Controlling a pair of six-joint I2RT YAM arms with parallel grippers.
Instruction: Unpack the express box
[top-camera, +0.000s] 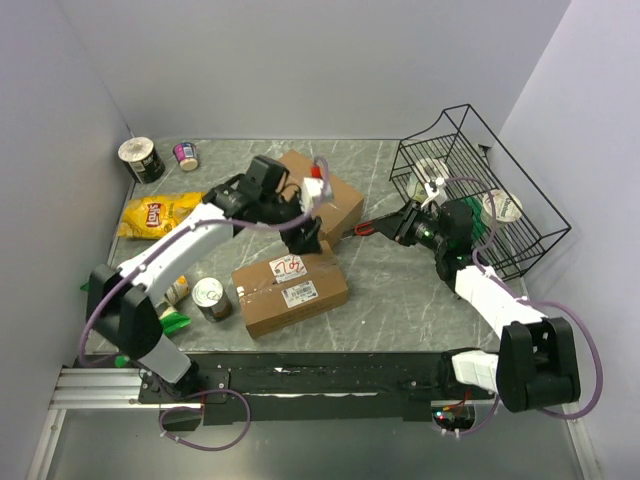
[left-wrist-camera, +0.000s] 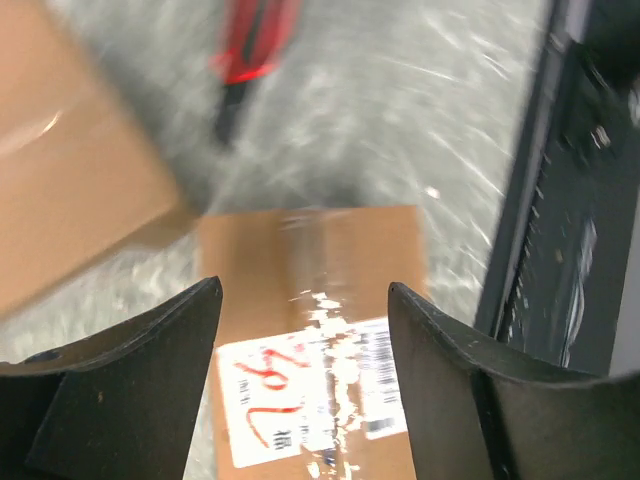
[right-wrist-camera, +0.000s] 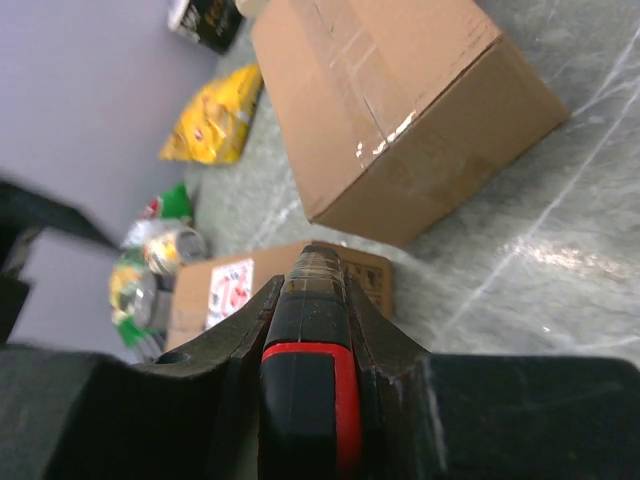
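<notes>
Two taped cardboard boxes lie on the marble counter. The front box carries white labels; the back box sits behind it. My left gripper hovers open over the front box, its motion blurred in the top view. My right gripper, holding a red-and-black box cutter between its dark fingers, is held low beside the boxes at the right; in its wrist view the fingers are close together, part open.
A yellow chip bag, several cans and other snacks line the left side. A wire rack with tubs stands at the back right. The counter right of the front box is clear.
</notes>
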